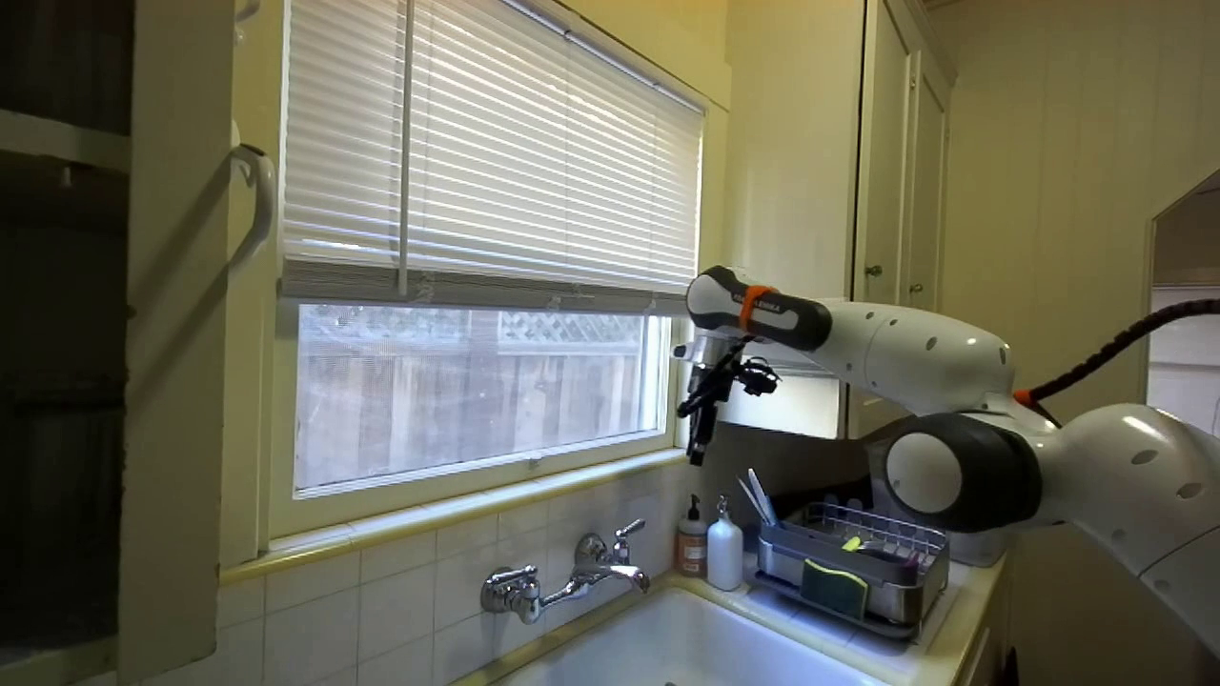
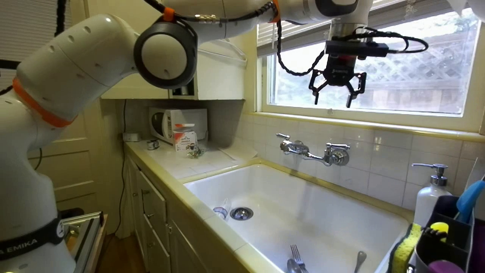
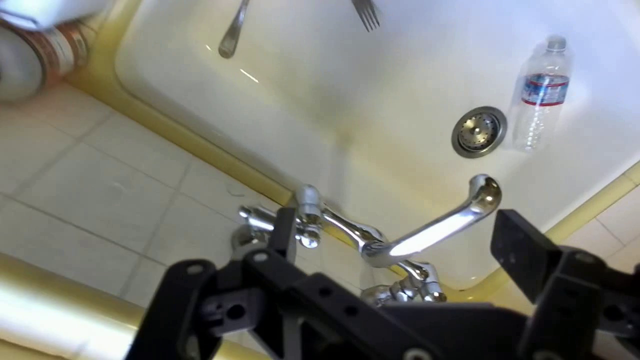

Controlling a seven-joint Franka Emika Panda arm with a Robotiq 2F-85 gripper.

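Note:
High above the sink, in front of the window, my gripper hangs open and empty, pointing down. Its two black fingers stand wide apart in the wrist view, and the chrome faucet shows below, between them. Inside the white sink a clear plastic bottle with a blue and red label lies on its side by the drain. A fork and the handle of another utensil also lie on the sink floor. All of these are well clear of my fingers.
Two soap bottles, one white and one brown, stand at the sink's corner beside the dish rack. A box and a microwave occupy the far counter. The window is close to the arm.

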